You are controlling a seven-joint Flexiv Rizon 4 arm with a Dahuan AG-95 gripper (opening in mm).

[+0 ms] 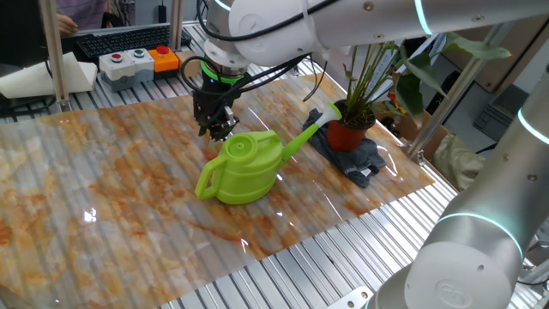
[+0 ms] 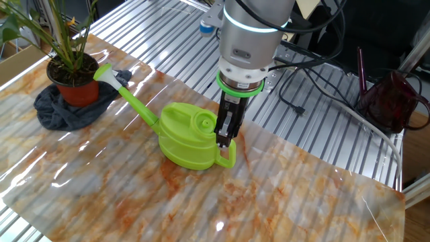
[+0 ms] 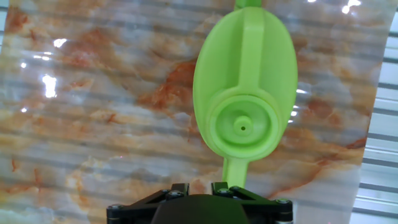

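A lime-green watering can (image 1: 249,170) stands upright on the marbled sheet, its spout (image 2: 138,106) pointing toward the potted plant. My gripper (image 2: 224,144) hangs pointing down, above the table and close to the can's handle end. The wrist view shows the can (image 3: 244,74) from above, with its round cap toward me and the handle (image 3: 234,172) partly below the fingers. There my gripper has a gap between its fingertips with only table surface in it, just left of the handle. Nothing is held.
A potted plant (image 1: 346,136) stands on a dark cloth (image 1: 364,160) by the can's spout. Button boxes (image 1: 127,69) sit at the back edge. A dark red watering can (image 2: 390,101) is off to the side. The sheet is broadly clear.
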